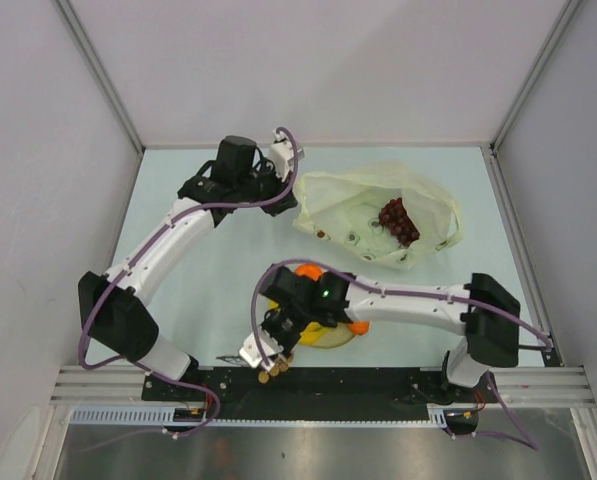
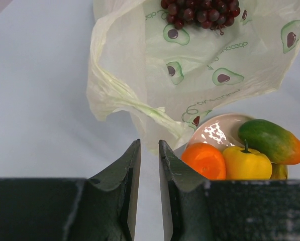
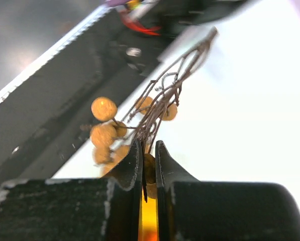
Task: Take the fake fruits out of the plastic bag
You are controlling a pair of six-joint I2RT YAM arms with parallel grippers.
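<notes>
The pale plastic bag [image 1: 383, 215] lies open at the upper right, red grapes [image 1: 398, 222] inside it. My left gripper is part open at the bag's near left edge, fingertips a little apart. My right gripper is shut on a bunch of orange berries on brown stems [image 3: 103, 134], low in the top view. A plate [image 2: 227, 123] holds an orange [image 2: 203, 160], a yellow pepper [image 2: 246, 163] and a green-red mango [image 2: 270, 140], partly under my right arm.
The table's dark near edge [image 1: 338, 385] runs under the berries. Bare table [image 1: 198, 290] is clear at the left.
</notes>
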